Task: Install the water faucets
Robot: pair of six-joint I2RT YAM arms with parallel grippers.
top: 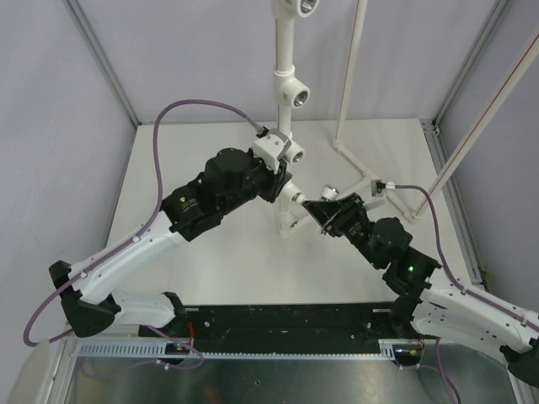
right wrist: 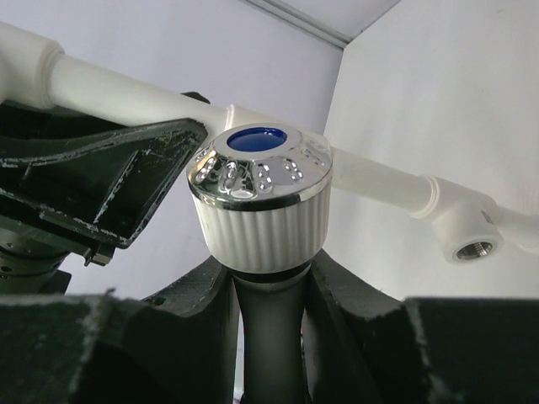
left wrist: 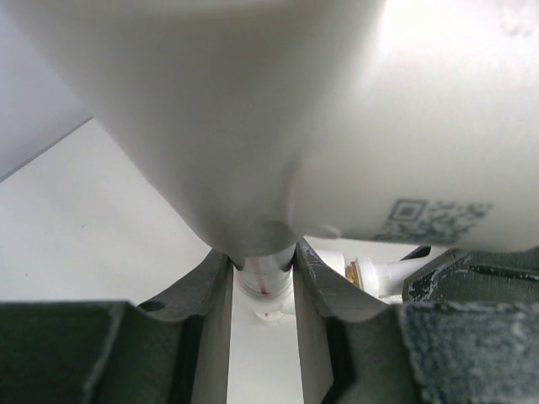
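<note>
A white pipe [top: 285, 50] with several tee sockets runs from the top down to the bench. My left gripper [top: 278, 172] is shut on this pipe, which fills much of the left wrist view above the fingertips [left wrist: 316, 295]. Just to its right, my right gripper [top: 324, 210] is shut on a faucet [right wrist: 259, 227] with a chrome, blue-capped knob. In the top view the faucet's tip is at the socket beside my left gripper; whether it is inside cannot be told.
A white frame [top: 354, 160] with tall posts stands on the right of the pale board [top: 194, 261]. Walls enclose both sides. The board's left and front areas are clear.
</note>
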